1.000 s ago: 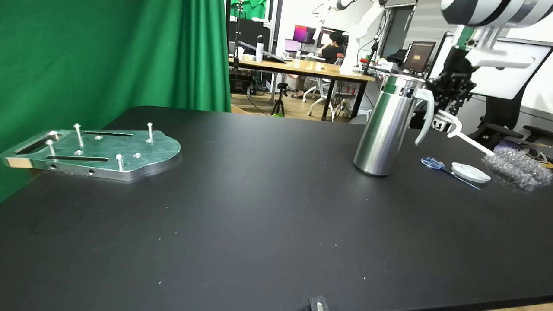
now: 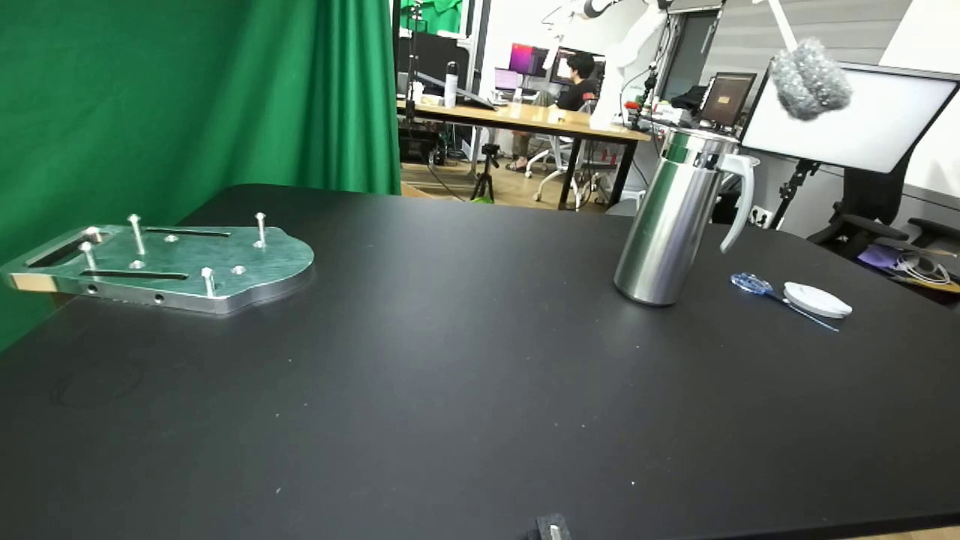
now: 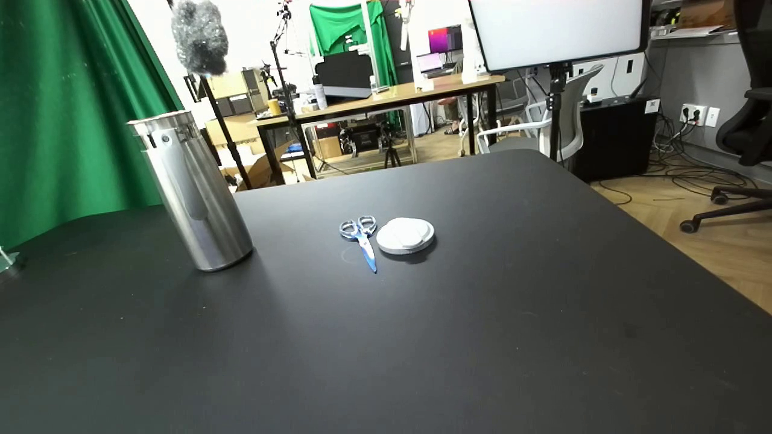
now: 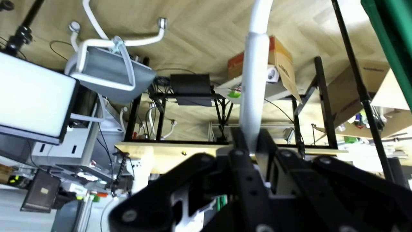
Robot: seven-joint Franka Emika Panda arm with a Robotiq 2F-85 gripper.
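Note:
In the wrist view my gripper is shut on the white handle [image 4: 254, 81] of a brush, the handle extending toward the top of the picture. The brush's fluffy grey head [image 2: 810, 79] hangs at the upper right of exterior view 1, well above the table. In exterior view 2 the same grey brush head [image 3: 200, 36] shows above the steel jug [image 3: 196, 195]. Neither exterior view shows my gripper. The jug [image 2: 676, 216] stands upright with its pale handle [image 2: 744, 202] toward the right.
Blue scissors [image 3: 367, 242] and a round white lid [image 3: 406, 235] lie beside each other on the black table [image 2: 450, 387]. A green metal plate with upright bolts [image 2: 193, 256] sits at the left. The table's middle is clear.
The brush has risen from low beside the white lid to high above the table, its head now lower than its handle still. My arm and gripper have left exterior view 1.

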